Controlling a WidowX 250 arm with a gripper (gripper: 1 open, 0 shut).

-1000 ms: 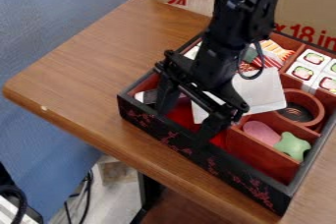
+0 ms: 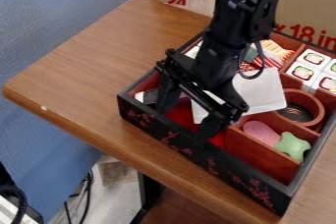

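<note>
The black robot arm reaches down from the top of the camera view, and its gripper (image 2: pixel 184 96) is low over the left part of a dark box with red compartments (image 2: pixel 242 173). A white item (image 2: pixel 257 92), perhaps paper or cloth, lies beside the gripper. The fingertips are partly hidden by the box and the gripper's body, so their state is unclear.
The box also holds white packets (image 2: pixel 309 69), a striped red packet (image 2: pixel 273 53), a round dark dish (image 2: pixel 297 112), a pink piece (image 2: pixel 261 133) and a green piece (image 2: pixel 292 145). Bare wooden table (image 2: pixel 98 61) lies left; a cardboard box stands behind.
</note>
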